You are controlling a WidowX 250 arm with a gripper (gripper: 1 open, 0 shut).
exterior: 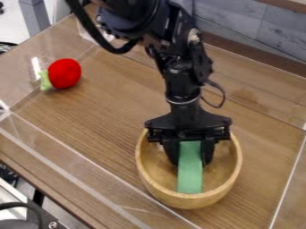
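Observation:
My black gripper (189,148) is down inside a tan wooden bowl (163,183) at the lower middle of the camera view. It is shut on a green block (191,178), which lies upright in the frame within the bowl, its upper end hidden by the gripper. The fingertips are mostly hidden against the block and bowl.
A red ball-like object (64,73) with a pale green piece at its left lies at the upper left of the wooden table (84,125). The table's middle and right are clear. A grey wall runs along the back right.

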